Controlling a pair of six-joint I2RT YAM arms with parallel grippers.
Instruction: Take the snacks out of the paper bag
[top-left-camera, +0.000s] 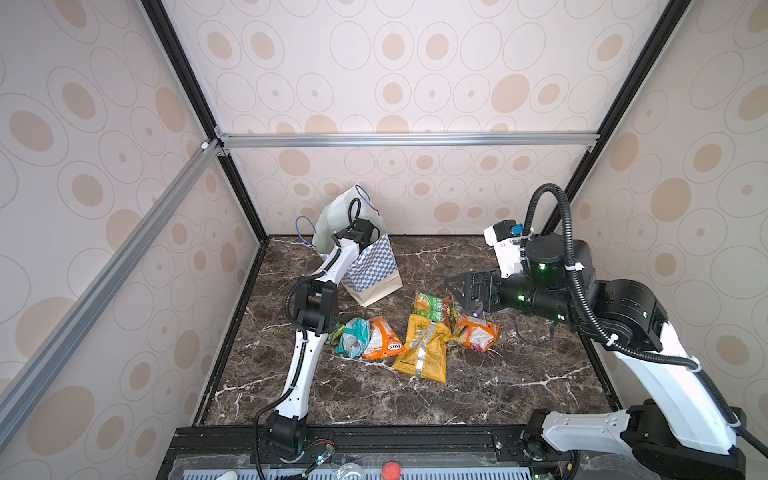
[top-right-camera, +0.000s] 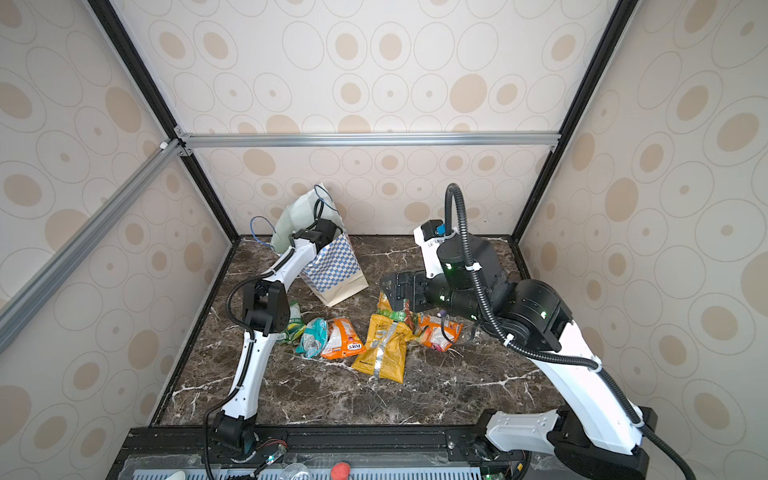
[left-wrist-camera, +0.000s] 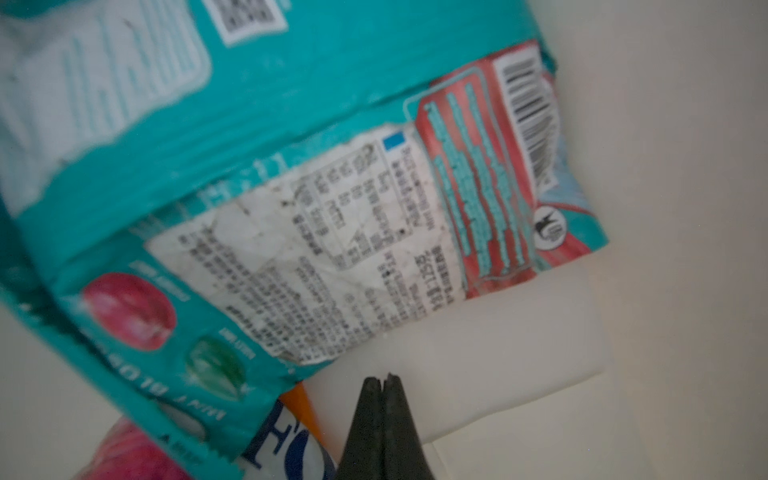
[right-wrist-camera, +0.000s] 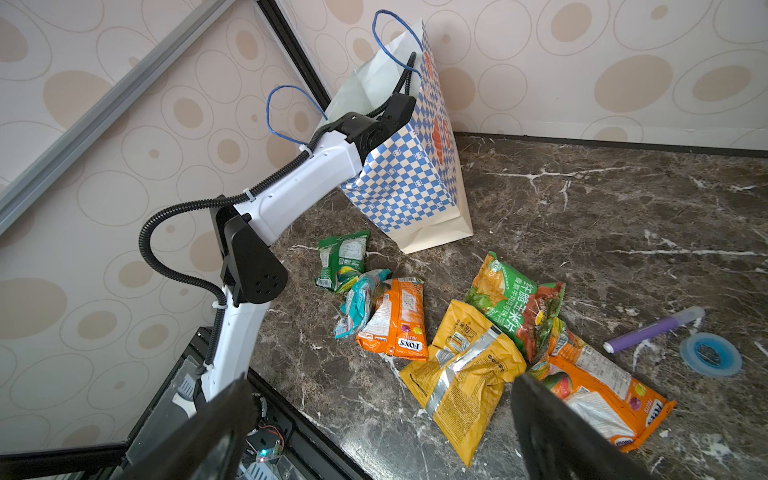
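Note:
A checkered paper bag (top-left-camera: 371, 266) stands at the back left, with the left arm reaching into its mouth. Inside it, the left wrist view shows a teal snack bag (left-wrist-camera: 336, 168) lying against the white wall. My left gripper is shut with its tips together, nothing between them, just below the teal bag's lower edge. Under that bag's lower left corner, part of an orange and navy snack bag (left-wrist-camera: 292, 444) peeks out. High over the right side of the table, my right gripper is open and empty, its blurred fingers (right-wrist-camera: 552, 428) wide apart.
On the table lie a green bag (right-wrist-camera: 342, 260), a teal bag (right-wrist-camera: 360, 302), an orange bag (right-wrist-camera: 397, 318), a yellow bag (right-wrist-camera: 464, 372), a green-red bag (right-wrist-camera: 516, 304) and another orange bag (right-wrist-camera: 604, 388). A purple marker (right-wrist-camera: 652, 329) and blue tape roll (right-wrist-camera: 710, 354) lie right. The back right is clear.

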